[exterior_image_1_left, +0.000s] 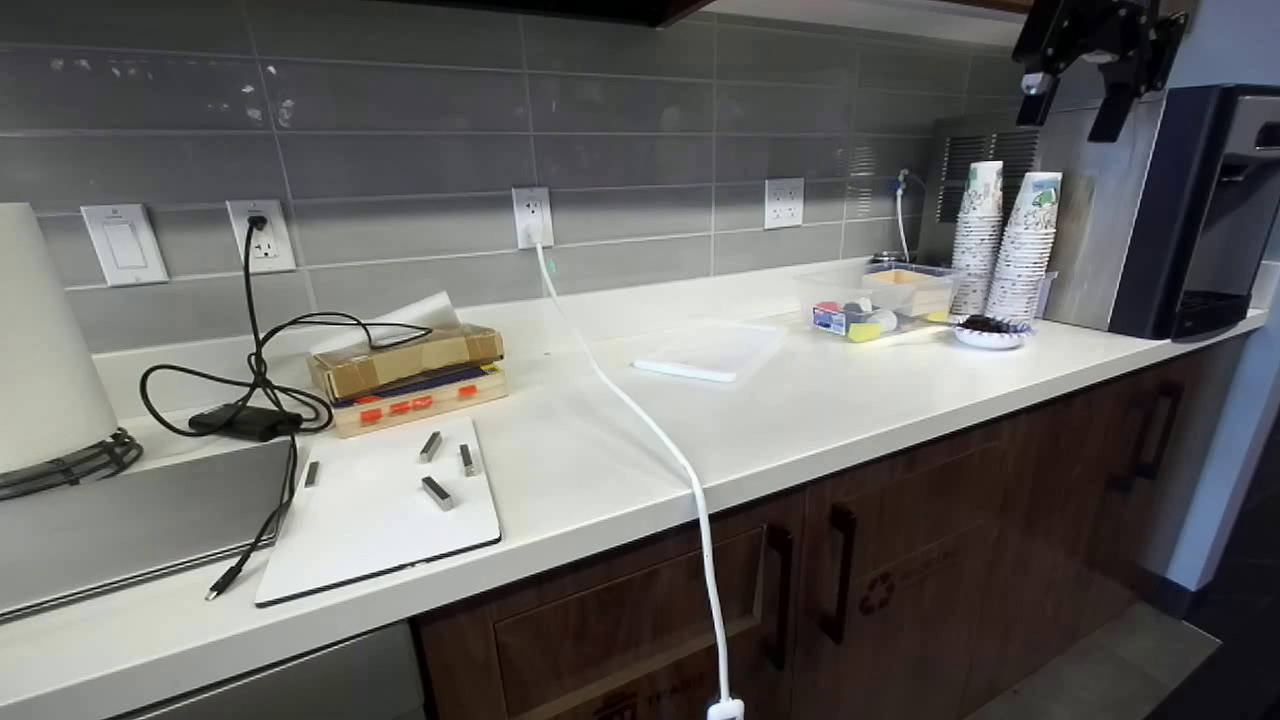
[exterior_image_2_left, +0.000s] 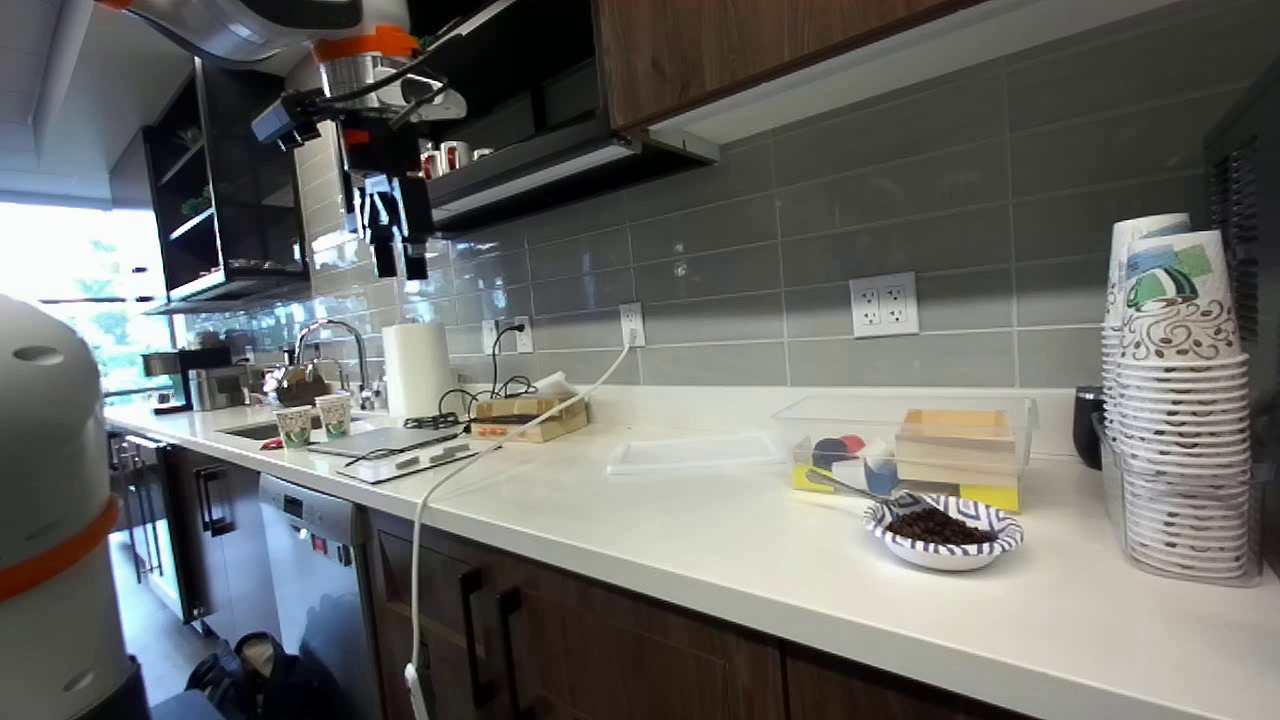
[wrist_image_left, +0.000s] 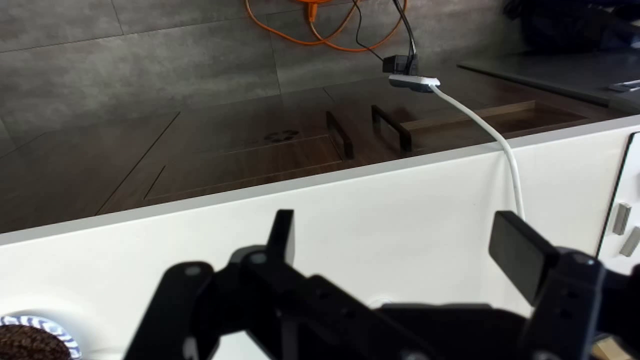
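My gripper is open and empty, its two dark fingers wide apart high above the white counter (wrist_image_left: 384, 192). From the first exterior view, the gripper (exterior_image_1_left: 1076, 118) hangs at the upper right, above the cup stacks. A patterned bowl (exterior_image_2_left: 944, 532) of dark granules, with a spoon (exterior_image_2_left: 846, 485) leaning in it, sits on the counter; only the edge of the bowl (wrist_image_left: 72, 346) enters the wrist view. Behind it stands a clear bin (exterior_image_2_left: 780, 418) with small items inside. A translucent lid (exterior_image_1_left: 708, 349) lies flat to its left. Several metal blocks (exterior_image_1_left: 437, 492) rest on a white board (exterior_image_1_left: 360, 534).
Tall stacks of paper cups (exterior_image_2_left: 1182, 444) stand right of the bowl. A white power cord (exterior_image_1_left: 654, 426) crosses the counter and hangs over its front edge. Cardboard boxes (exterior_image_1_left: 408, 364) and a black cable (exterior_image_1_left: 254, 372) lie to the left. Mid-counter is mostly bare.
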